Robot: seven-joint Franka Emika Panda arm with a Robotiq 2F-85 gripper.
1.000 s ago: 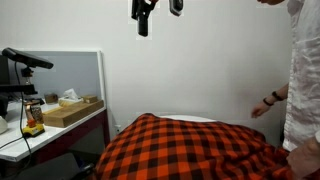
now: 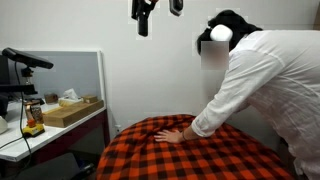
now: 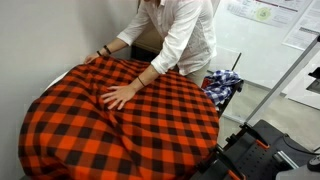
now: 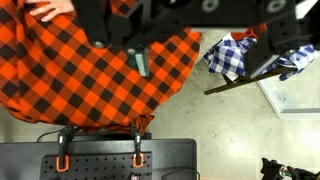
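Note:
A red-and-black checked cloth (image 2: 180, 155) covers the round table, and a person's hand (image 3: 118, 97) lies flat on it. The cloth looks mostly smooth, with a few folds near the hands. High above the table, my gripper (image 2: 160, 20) hangs at the top of exterior view 1, its two dark fingers spread apart and nothing visible between them. Looking down, the wrist view shows the cloth (image 4: 90, 85) under blurred dark gripper parts.
A person in a white shirt (image 3: 185, 35) leans over the table. Left of it stands a side desk (image 2: 55, 130) with boxes (image 2: 70, 112). A chair with a blue checked cloth (image 3: 222, 85) stands beyond the table. A black perforated plate (image 4: 100, 165) borders the near edge.
The person has come from the right edge and leaned in across the table. The cloth now covers the white far edge that showed before. My gripper has not visibly moved.

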